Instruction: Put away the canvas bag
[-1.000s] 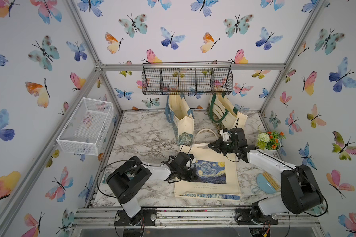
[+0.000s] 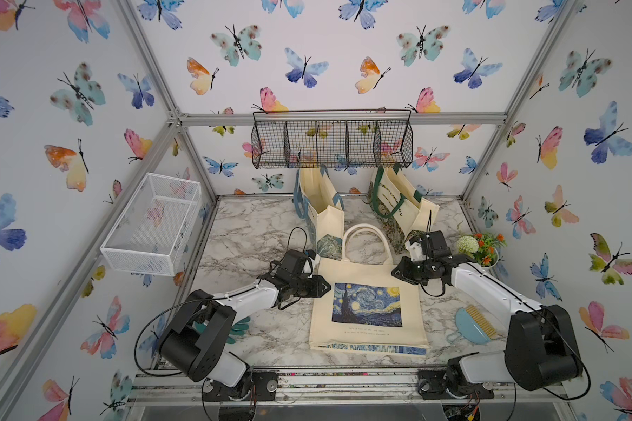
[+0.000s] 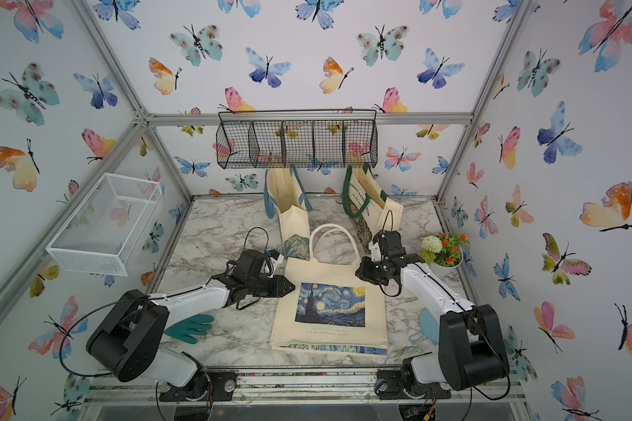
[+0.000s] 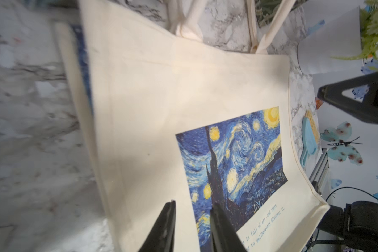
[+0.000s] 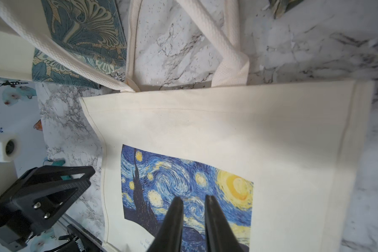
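A cream canvas bag (image 2: 365,336) with a Starry Night print (image 5: 187,189) lies flat on the marble table, its pale handles (image 2: 365,228) pointing away from me. My left gripper hovers over the bag's upper left side, its fingertips slightly apart with nothing between them. My right gripper hovers above the bag's upper right side, also slightly parted and empty.
Two upright totes (image 2: 319,210) (image 2: 414,210) stand behind the bag, beneath a wire basket (image 2: 330,144). Flowers (image 2: 470,245), a dustpan (image 2: 474,326) and a teal glove (image 3: 189,326) sit at the sides. A white basket (image 2: 140,252) hangs left.
My left gripper has moved up and left across the bag from its print toward the top edge. My right gripper came to the bag's upper right.
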